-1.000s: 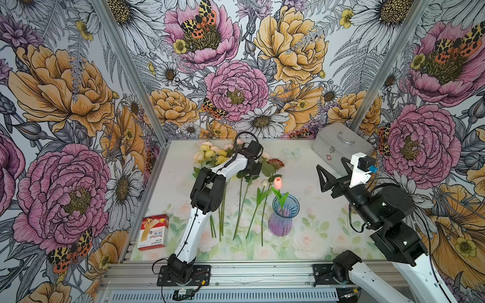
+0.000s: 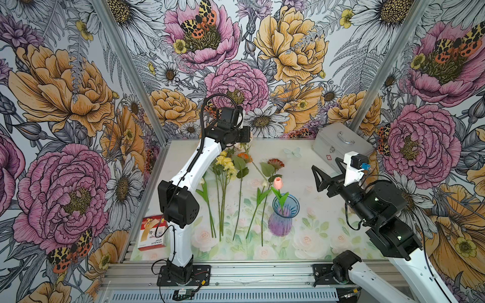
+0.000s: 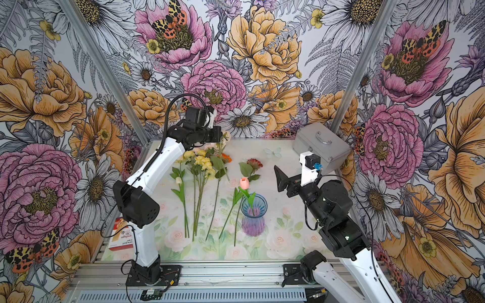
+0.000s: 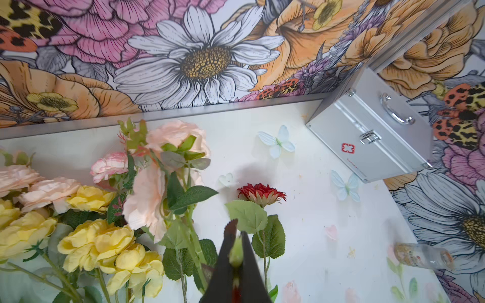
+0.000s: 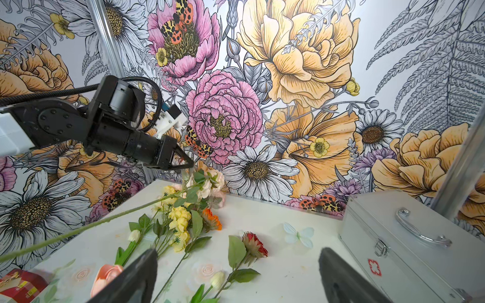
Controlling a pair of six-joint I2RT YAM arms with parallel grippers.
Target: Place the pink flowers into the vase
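My left gripper is shut, raised at the back of the table. A thin green stem [image 5: 101,222] runs from its fingers towards the right wrist camera, and pale pink blooms [image 4: 146,197] hang beside it, so it appears to grip the pink flowers' stem. The ribbed blue-purple vase [image 2: 280,222] stands upright at the front middle, well apart from that gripper. A pink tulip [image 2: 277,182] rises from its mouth. My right gripper is open above the table's right side, nothing between its fingers.
Yellow flowers [image 2: 224,164], a red flower [image 5: 254,245] and an orange one [image 5: 212,218] lie left of the vase. A silver case [image 2: 341,146] stands at back right, a bandage box [image 2: 152,232] at front left. A small bottle [image 4: 424,256] lies near the right edge.
My left arm has lifted and moved back and left from low over the flowers, the pink blooms moving with it. The right arm has barely moved.
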